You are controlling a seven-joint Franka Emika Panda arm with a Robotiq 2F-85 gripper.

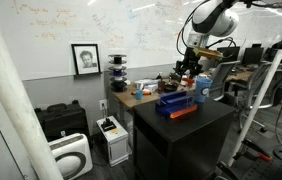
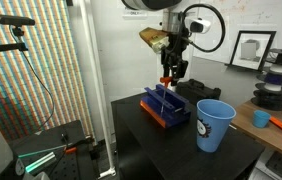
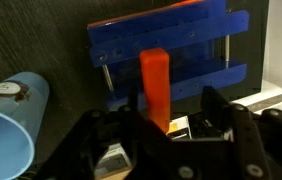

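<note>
An orange-red upright piece (image 3: 156, 85) shows between the fingers in the wrist view, close to the left finger and with a gap before the right one. My gripper stands part open around it. From the second exterior view, the orange top (image 2: 165, 80) is just below the gripper (image 2: 168, 70), above a blue rack (image 2: 166, 104). That rack (image 3: 171, 50) has slotted blue rails and metal rods in the wrist view. Where the piece's lower end rests is hard to make out.
Right of the rack, a blue cup (image 2: 214, 125) stands on the black table (image 2: 141, 150), near the gripper. An orange bar (image 2: 151, 116) lies along the rack's near side. The table's near part is bare. Behind is a wooden table (image 2: 271, 133) with stacked dark discs (image 2: 272, 90).
</note>
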